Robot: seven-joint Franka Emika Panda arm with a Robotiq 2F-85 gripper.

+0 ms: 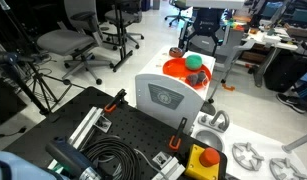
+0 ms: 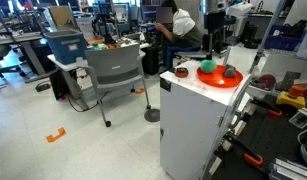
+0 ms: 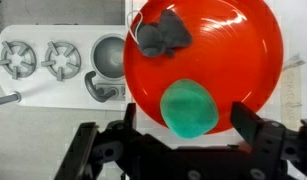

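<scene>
A red plate rests on the white counter and holds a green rounded object and a dark grey, soft-looking item. My gripper is open above the plate. From the wrist, the green object shows between the two black fingers, below them and apart from both, near the plate's edge. The grey item lies at the upper left of the red plate, with a thin pale loop beside it. In the second exterior view the green object stands on the plate's left side.
A small brown round item sits on the counter beside the plate. The toy sink with its grey faucet and the stove burners lie left in the wrist view. An orange-topped yellow block stands nearer the base.
</scene>
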